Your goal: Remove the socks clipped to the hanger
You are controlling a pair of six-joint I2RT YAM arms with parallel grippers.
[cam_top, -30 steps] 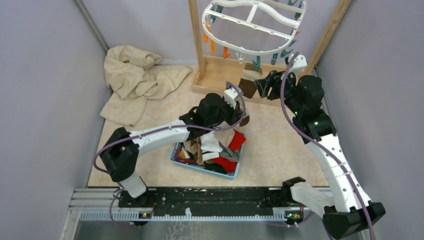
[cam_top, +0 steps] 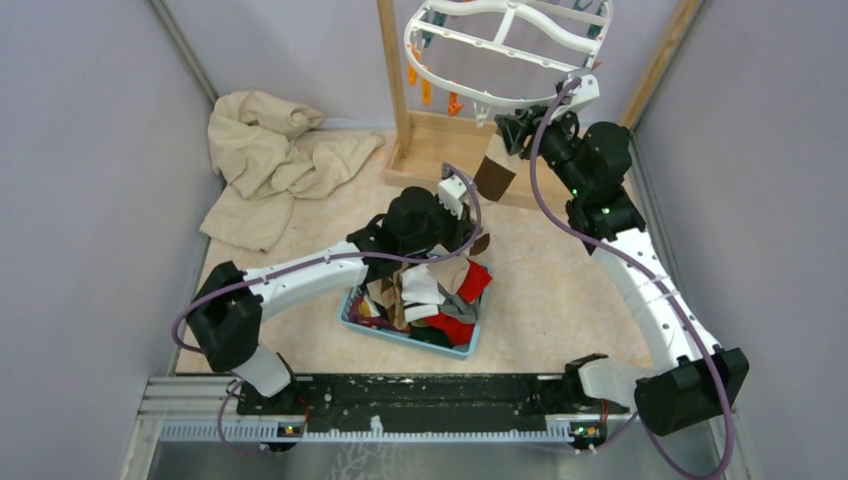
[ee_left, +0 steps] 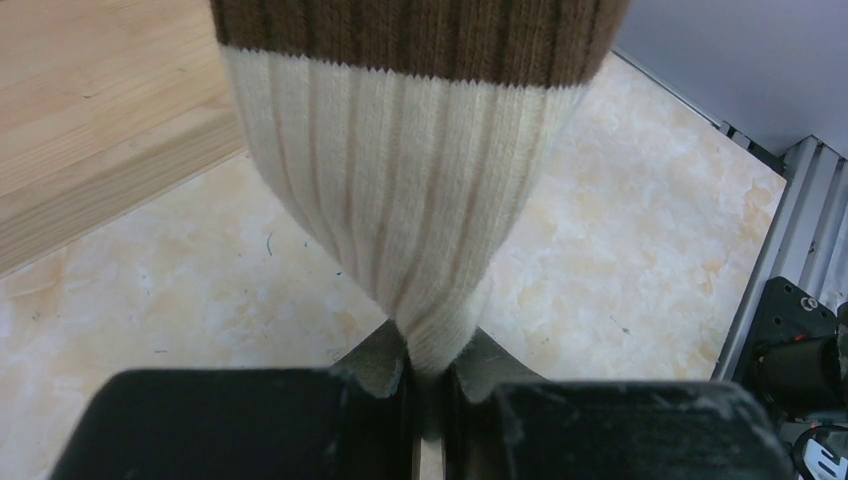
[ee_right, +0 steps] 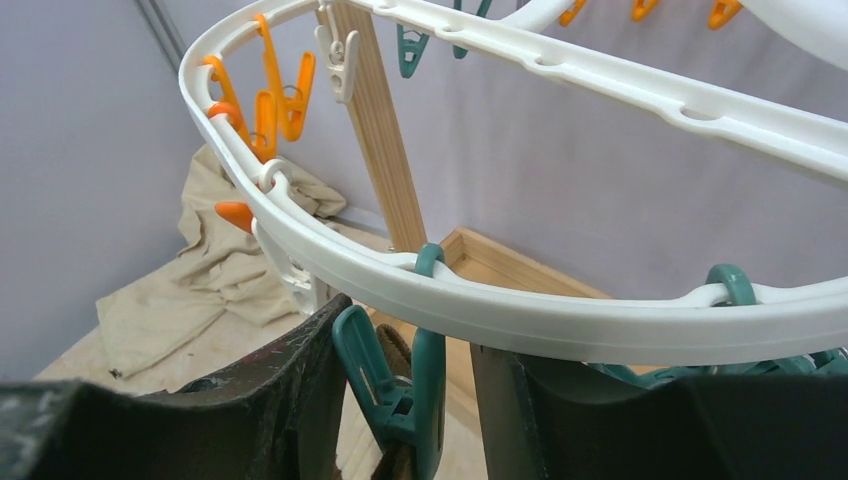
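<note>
A ribbed cream-and-brown sock [cam_top: 495, 178] hangs below the front rim of the white hanger [cam_top: 478, 97]. In the left wrist view, my left gripper is shut on the sock's cream lower part [ee_left: 400, 190], which narrows where it is pinched; a brown band lies above. My right gripper is part open around a green clip [ee_right: 430, 390] on the hanger's rim, one finger on each side of its handles. The left finger is very close to the clip, while a gap shows at the right one. The clip's grip on the sock is mostly hidden.
Orange clips [ee_right: 290, 95] and other clips hang empty along the rim. A blue basket [cam_top: 400, 338] of socks stands under the left arm. Beige cloth [cam_top: 290, 160] lies at the back left. Open floor shows at the right.
My right gripper has moved up and left in the top view, from beside the sock to the clip at the hanger's rim. The left arm has shifted slightly left.
</note>
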